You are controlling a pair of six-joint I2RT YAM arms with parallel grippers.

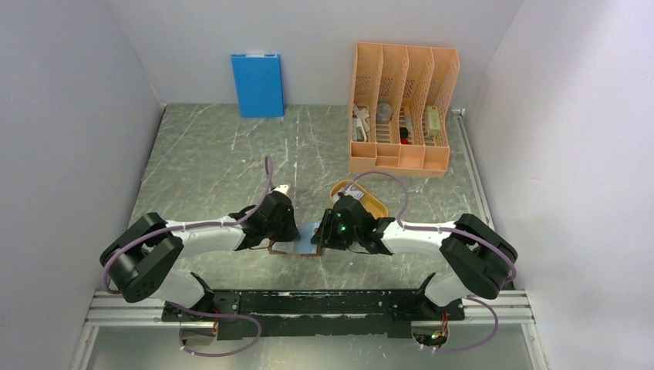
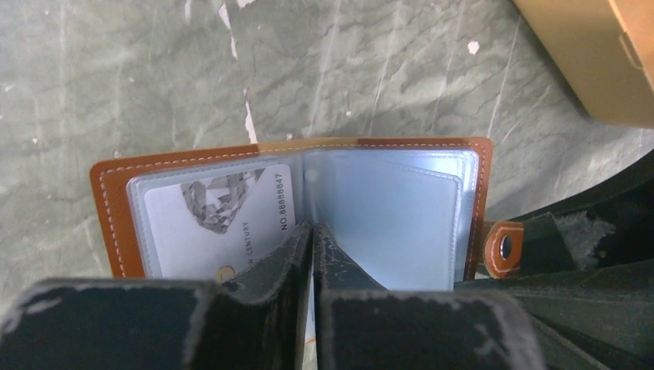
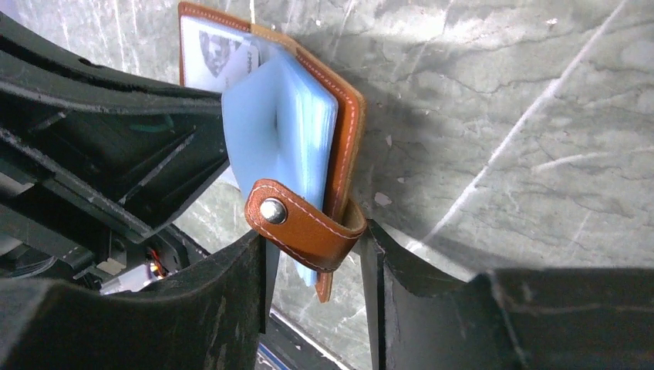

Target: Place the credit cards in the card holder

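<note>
The brown leather card holder (image 2: pixel 116 216) lies open on the marble table, its clear sleeves showing a white card (image 2: pixel 216 208) on the left and pale blue (image 2: pixel 385 216) on the right. My left gripper is over the middle of the holder, fingertips close together on the sleeves; whether anything is between them is hidden. My right gripper is at the holder's right side, fingers either side of the strap (image 3: pixel 308 231) with its metal snap; whether they grip it is unclear.
A yellow tray (image 1: pixel 370 204) with white items sits just behind my right gripper. An orange divided organiser (image 1: pixel 401 158) with assorted objects stands at the back right, and a blue panel (image 1: pixel 258 85) at the back. The table's left and back-centre are otherwise clear.
</note>
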